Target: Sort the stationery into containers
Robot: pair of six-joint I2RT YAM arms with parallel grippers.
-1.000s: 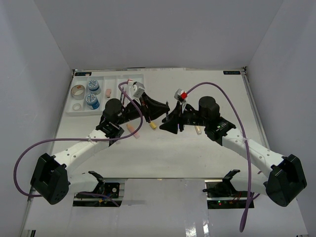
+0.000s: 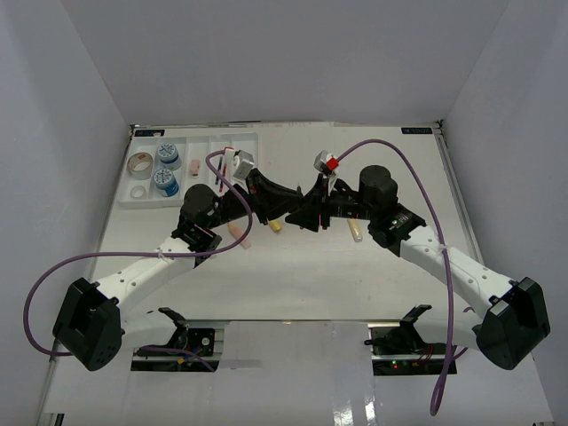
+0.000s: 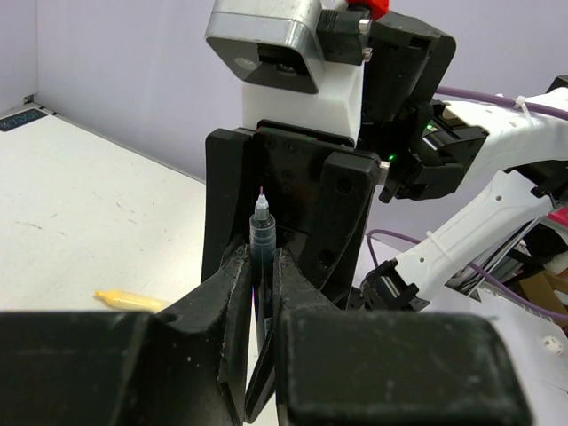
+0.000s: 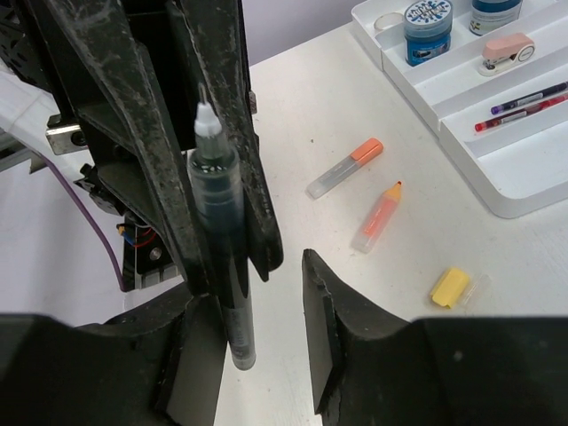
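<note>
In the left wrist view my left gripper is shut on a dark pen (image 3: 263, 232), held upright with its pale tip up. Facing it, my right gripper stands open, its fingers apart. Those fingers (image 3: 344, 209) show on either side of the pen in the left wrist view. The pen's lower barrel (image 4: 239, 333) hangs close to one right finger, with clear space toward the other; contact cannot be told. From above, both grippers meet over the table's middle and mostly hide the pen. A white divided tray (image 2: 202, 149) sits at the back left.
On the table lie an orange-capped marker (image 4: 348, 167), a pink highlighter (image 4: 379, 216) and a yellow-capped piece (image 4: 450, 287). Another yellow marker (image 2: 355, 230) rests under the right arm. The tray holds blue jars (image 4: 429, 31), a pink item (image 4: 507, 51) and pens (image 4: 521, 114).
The right gripper has risen slightly and closed in on the left gripper and pen since one second ago.
</note>
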